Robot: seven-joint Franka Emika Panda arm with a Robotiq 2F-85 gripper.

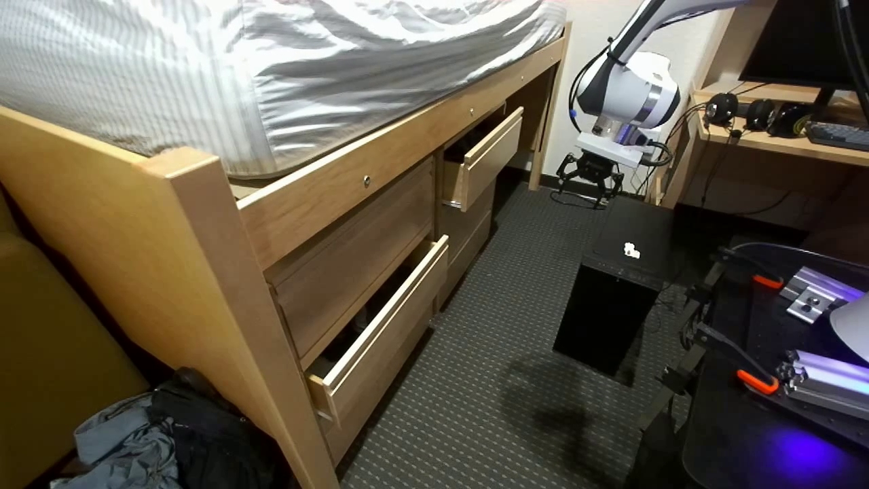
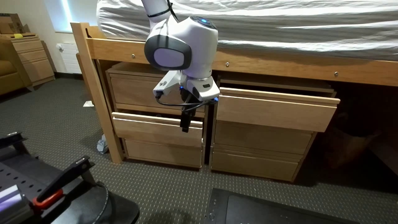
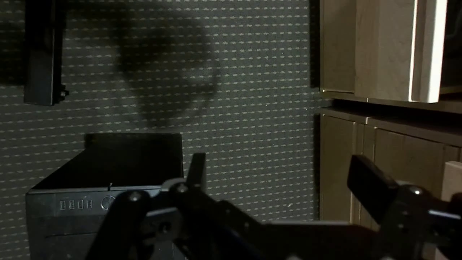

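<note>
My gripper stands open above the floor, its two black fingers wide apart and nothing between them in the wrist view. In exterior view 1 the gripper [image 1: 588, 180] hangs at the far end of the aisle, to the right of the bed. Two wooden drawers under the bed are pulled out: an upper drawer [image 2: 276, 112] in one cabinet and a middle drawer [image 2: 156, 130] in the other. From exterior view 2, the gripper [image 2: 186, 125] appears in front of the gap between the cabinets; whether it touches anything cannot be told there.
A black computer tower [image 1: 607, 310] stands on the carpet to the right of the aisle. The black table [image 1: 766, 440] with clamps is at the near right. A desk [image 1: 782, 142] holds headphones and a keyboard. Carpet [image 1: 489, 358] between bed and tower is clear.
</note>
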